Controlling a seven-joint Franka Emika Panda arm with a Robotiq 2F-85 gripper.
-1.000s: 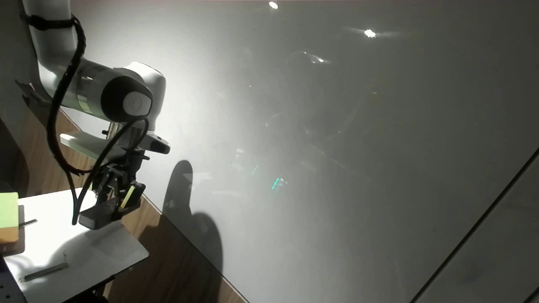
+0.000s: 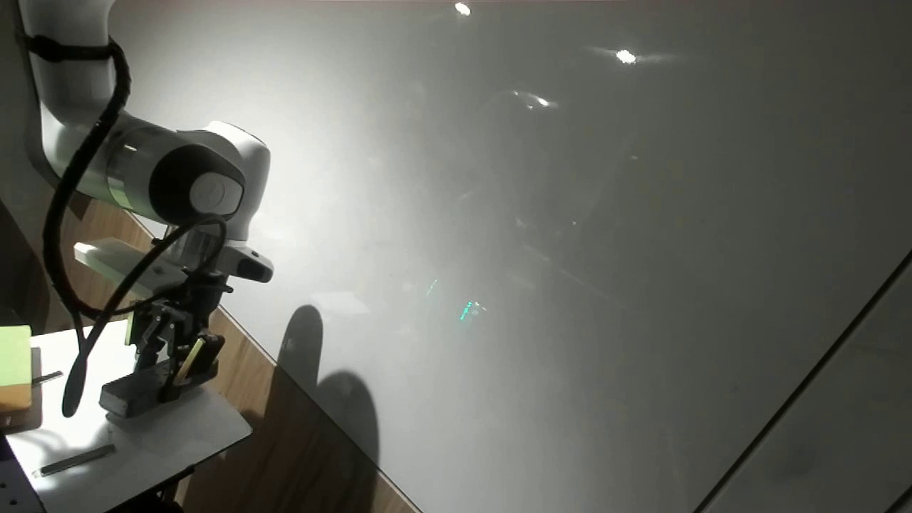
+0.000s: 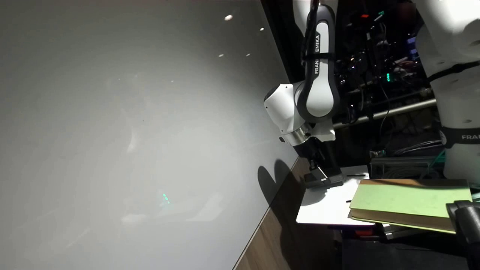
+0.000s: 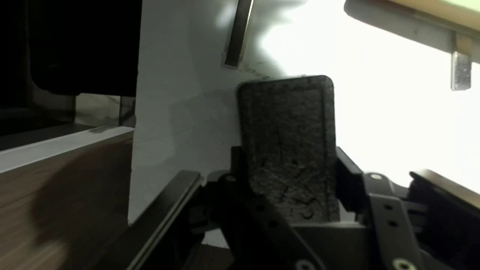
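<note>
A dark grey block like a board eraser, scuffed near its close end, is gripped across its width by my gripper, with a finger against each side. In exterior view 1 the gripper points down with the eraser low over the white tabletop. Whether its underside touches the surface, I cannot tell. Exterior view 2 shows the eraser near the tabletop's wall side, partly covered by the gripper.
A large glossy whiteboard rises beside the table, with a wooden strip below it. On the tabletop lie a thin dark bar and a second small bar. A green-topped box occupies the table's other side.
The arm has moved down and to the left in exterior view 1, carrying the eraser closer to the tabletop. The bars and the box have stayed put.
</note>
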